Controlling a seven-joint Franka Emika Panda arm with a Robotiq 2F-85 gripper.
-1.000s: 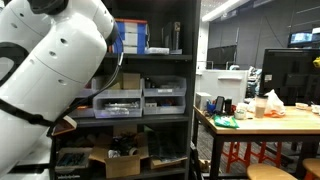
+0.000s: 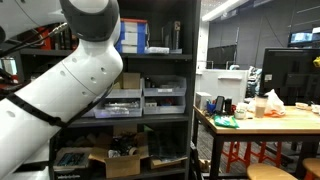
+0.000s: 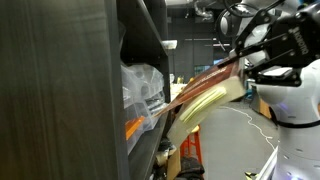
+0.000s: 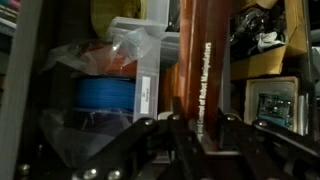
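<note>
A reddish-brown book with white lettering on its spine is clamped in my gripper, which is shut on it. In the wrist view the spine runs upward from between the fingers. Exterior view 2 shows the same book tilted, its cream page edges facing the camera, in front of the dark shelf and apart from the floor. In exterior view 1 only the white arm shows at the left; the gripper and book cannot be made out there.
Left of the book, the wrist view has a clear bin with a blue spool and, to the right, a cardboard box. Clear bins fill the middle shelf, while a wooden table stands to the right. The dark shelf side is close by.
In exterior view 1 the white arm has shifted to the right over the last second, uncovering part of the shelf's left side. The bins and table look the same.
</note>
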